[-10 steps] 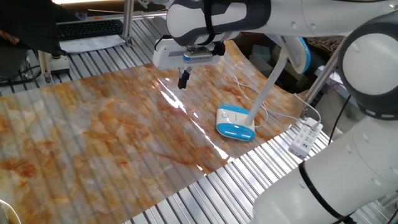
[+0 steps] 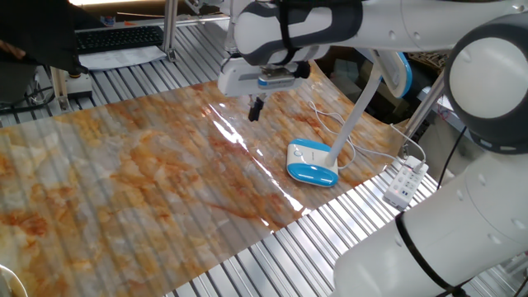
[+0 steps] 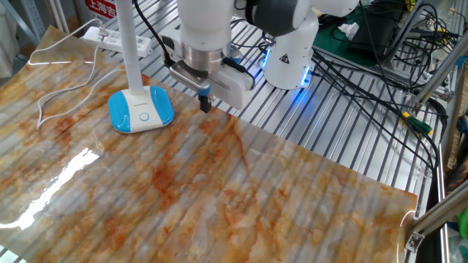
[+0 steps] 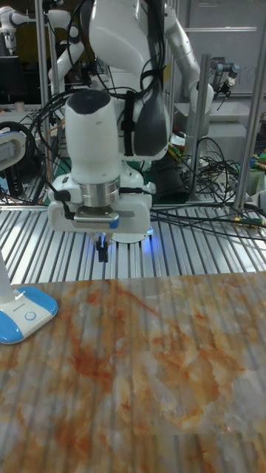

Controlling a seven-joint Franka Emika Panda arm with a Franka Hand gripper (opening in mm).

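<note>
My gripper [image 2: 256, 109] hangs in the air above the marbled sheet, pointing down. Its dark fingers are together in the third exterior view, where the gripper [image 4: 102, 250] shows nothing between them. A white and blue desk lamp [image 2: 312, 163] stands upright on the sheet. In the second exterior view the lamp's base [image 3: 141, 109] lies left of the gripper [image 3: 205, 104], with a gap between the two. Only part of the lamp base [image 4: 28, 314] shows at the left edge of the third view.
An orange and white marbled sheet [image 2: 124, 181] covers much of the slatted table [image 2: 280, 264], its middle bare. White cables run beside the lamp to a power strip [image 2: 405, 183]. A keyboard [image 2: 120, 38] sits at the far left; black cables [image 3: 387, 102] tangle near the robot's base.
In the first exterior view my gripper has shifted a little to the right and slightly downward, towards the lamp. The lamp and the sheet have stayed where they were.
</note>
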